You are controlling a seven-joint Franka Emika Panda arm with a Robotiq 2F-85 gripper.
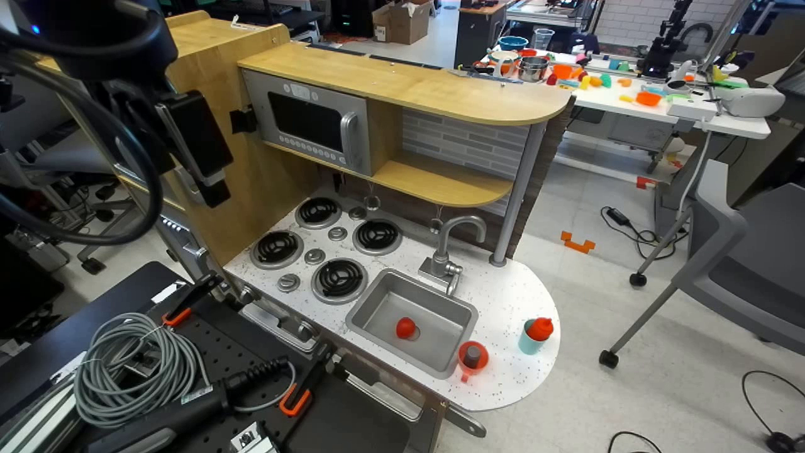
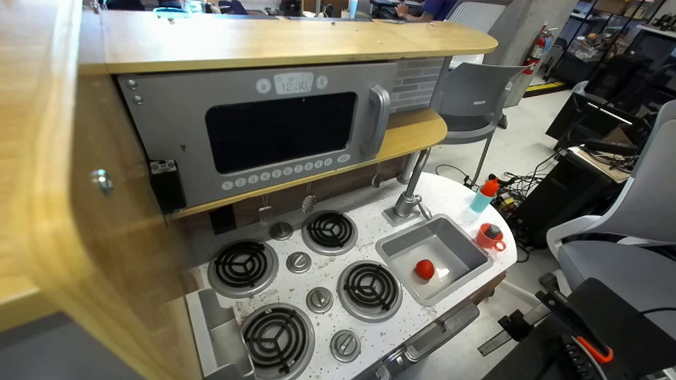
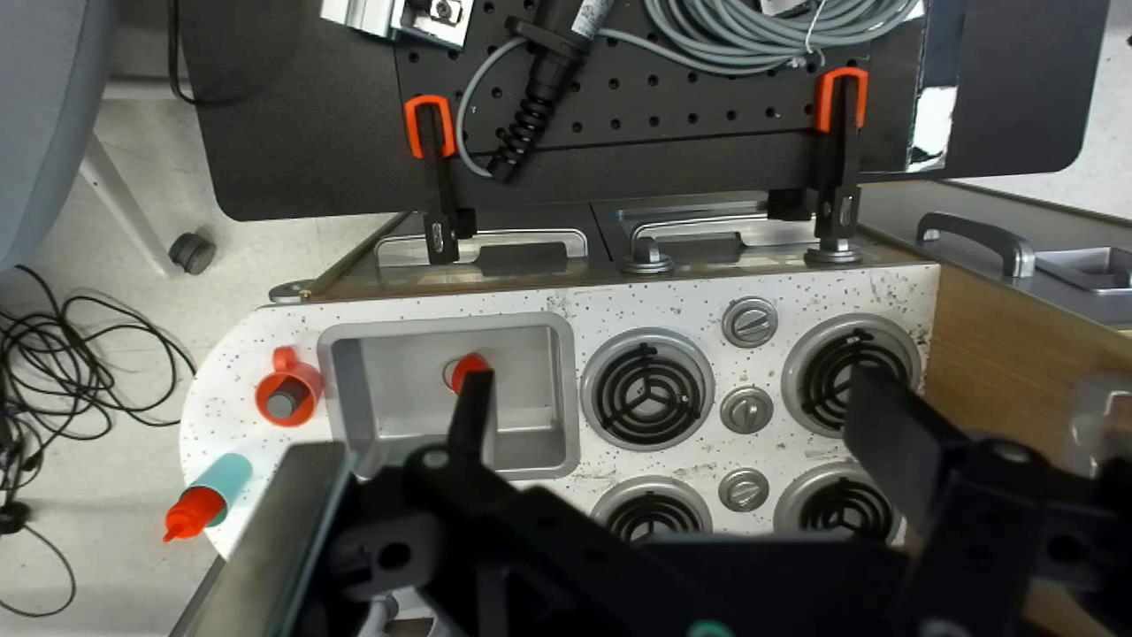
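In the wrist view my gripper is open, its two dark fingers wide apart with the stove top and part of the grey sink seen far below between them. A red round object [image 1: 405, 328] lies in the grey sink [image 1: 366, 321], touching its floor; one finger partly hides it in the wrist view. To the side of the sink, on the white counter, an orange-red cup [image 2: 485, 243] stands with a dark grey piece inside it. A teal cup [image 2: 481, 201] with a red bottle in it is close to the counter's rounded end.
Several black-coiled burners [image 2: 369, 291] and grey knobs [image 2: 320, 300] cover the stove side. A faucet [image 1: 443, 245] rises behind the sink. The shelf with the microwave [image 2: 279, 123] overhangs the counter's back. Two orange-tipped clamps [image 3: 427, 127] grip the front edge.
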